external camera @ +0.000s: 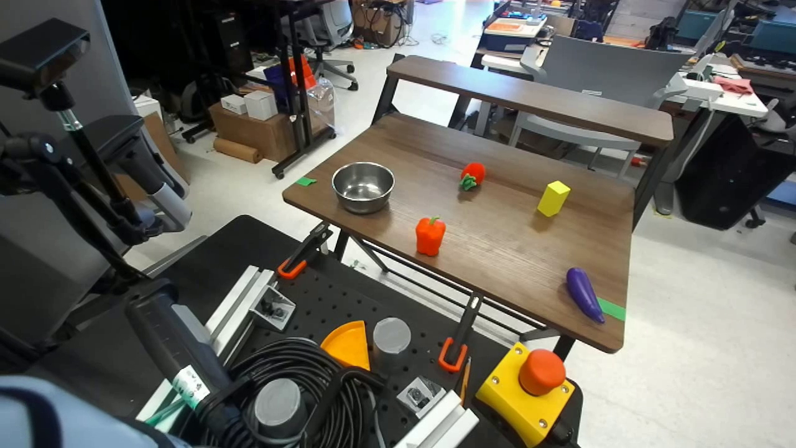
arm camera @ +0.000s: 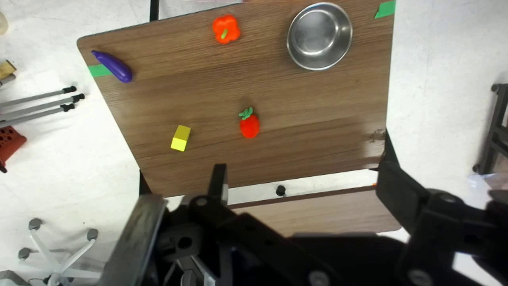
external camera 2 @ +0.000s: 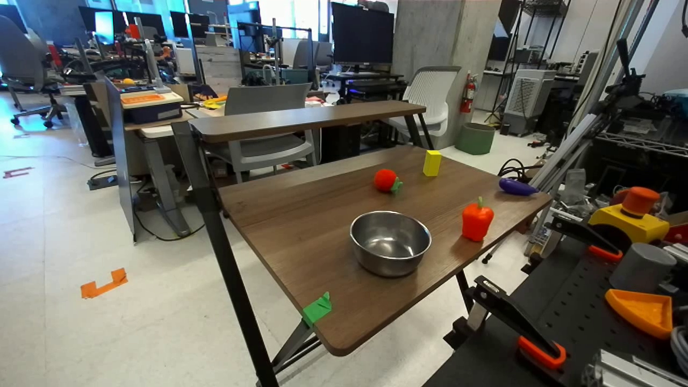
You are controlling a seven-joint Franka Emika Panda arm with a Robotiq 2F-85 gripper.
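My gripper shows only in the wrist view, its two dark fingers spread wide and nothing between them; it hangs well above the table. On the brown table stands a steel bowl [external camera: 362, 187], empty, near the left end in exterior view 1. An orange pepper [external camera: 430, 236] stands upright by the near edge. A red strawberry-like piece with a green top [arm camera: 250, 125] lies around mid-table. The yellow block [external camera: 553, 198] stands toward the far right side. A purple eggplant [arm camera: 112, 66] rests near a table corner, beside green tape.
A raised wooden shelf [external camera: 530, 98] runs along the table's far side. Black-and-orange clamps [external camera: 460, 333] sit on the black pegboard bench in front, with a red emergency button [external camera: 542, 371] on a yellow box. Much of the tabletop between the objects is clear.
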